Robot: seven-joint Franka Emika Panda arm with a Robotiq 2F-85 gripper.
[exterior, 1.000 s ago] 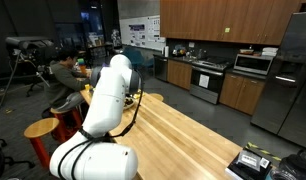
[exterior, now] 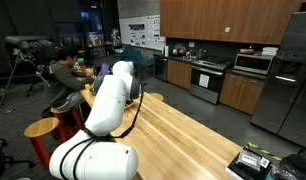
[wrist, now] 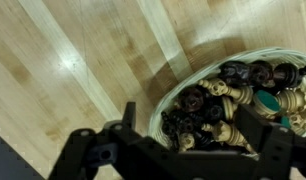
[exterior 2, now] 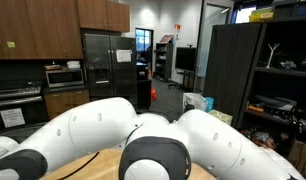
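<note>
In the wrist view, my gripper stands open above a round woven basket (wrist: 159,112) full of chess pieces. The pieces are dark and light brown; a dark one (wrist: 233,70) lies near the basket's upper rim and a light one (wrist: 225,132) nearer the middle. Green bases show on some of them. Nothing is held between the fingers, which frame the basket's left part from either side. From exterior view 1 the white arm (exterior: 105,110) reaches away along the table, its far end small and hard to make out. Exterior view 2 shows only the arm's large white links (exterior 2: 213,140).
Bare wooden table (exterior: 183,145) lies to the arm's right. A dark boxy device (exterior: 250,163) sits at the table's near right. Red stools (exterior: 40,128) line the left side, where a person (exterior: 65,68) appears to be.
In exterior view 1 the arm's far end has come down a little and shifted slightly. The table and its surroundings look the same.
</note>
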